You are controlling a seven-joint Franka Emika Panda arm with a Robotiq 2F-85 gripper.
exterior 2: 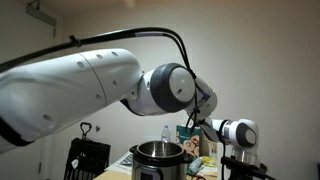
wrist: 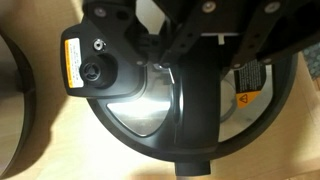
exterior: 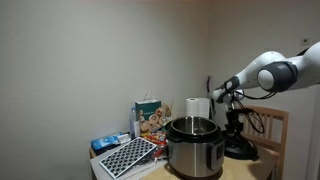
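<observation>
A round black-rimmed cooker lid [wrist: 240,140] with a clear window fills much of the wrist view. A thick black handle [wrist: 200,110] runs across its middle. At the top of that view my gripper is shut on the handle; its fingertips are dark against the dark plastic and hard to make out. In exterior view 1 the lid [exterior: 240,151] is low over the right end of the table, below my gripper [exterior: 235,128]; whether it touches the tabletop I cannot tell. The silver and black cooker pot [exterior: 195,157] stands to its left, open at the top.
Left of the pot lie a dark perforated rack [exterior: 125,157] and a blue box [exterior: 108,142]. Behind stand a patterned bag [exterior: 150,115] and a paper roll [exterior: 198,107]. A wooden chair [exterior: 272,125] is close behind the arm on the right.
</observation>
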